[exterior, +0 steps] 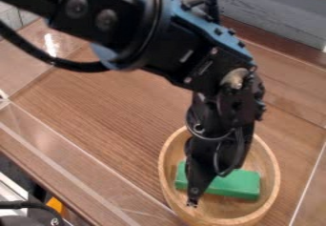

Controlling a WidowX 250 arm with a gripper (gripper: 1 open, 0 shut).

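Note:
A round wooden bowl point(258, 152) stands on the wooden floor, with a flat green block point(235, 184) lying in it. My gripper point(195, 195) reaches down over the left part of the bowl, its tips at the left end of the block and partly in front of it. It looks shut, and I see nothing held between its fingers.
Bare wooden surface point(102, 106) spreads to the left and behind the bowl, under clear sheet edges. A pale wall runs along the back. Cables and a small yellow item point(53, 205) are at the lower left.

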